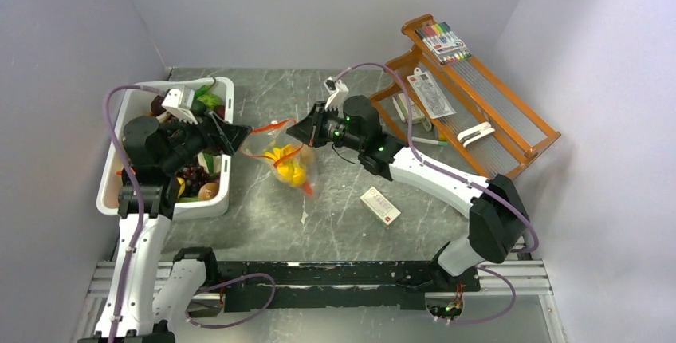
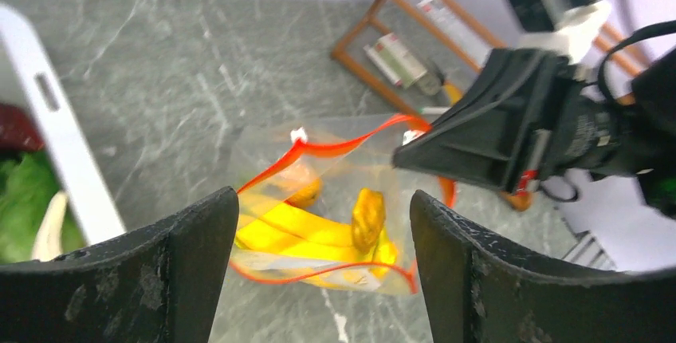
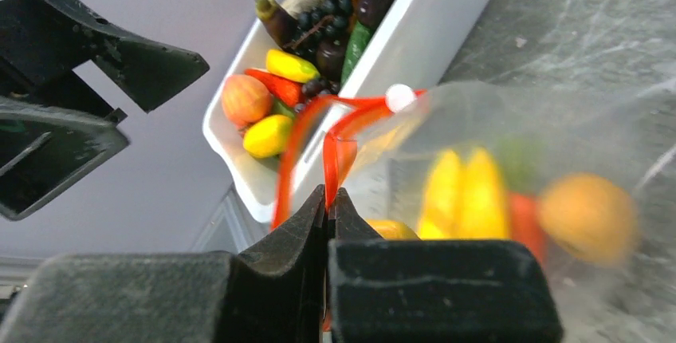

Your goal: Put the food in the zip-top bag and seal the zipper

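Note:
The clear zip top bag [image 1: 305, 174] with an orange-red zipper strip hangs above the table between my arms, its mouth gaping. Yellow food [image 2: 295, 231] and a round orange-brown item [image 3: 588, 214] show inside it. My right gripper [image 1: 293, 136] is shut on the bag's zipper edge; in the right wrist view the red strip [image 3: 339, 155] runs down between its fingertips. To the left of the bag, my left gripper [image 1: 241, 139] stands open with nothing between its fingers, facing the free side of the bag's mouth.
A white bin [image 1: 206, 209] full of fruit and vegetables sits under my left arm. A wooden rack [image 1: 470, 96] with markers stands at the back right. One small white box [image 1: 380, 205] lies on the table [image 1: 319, 235], whose front middle is mostly clear.

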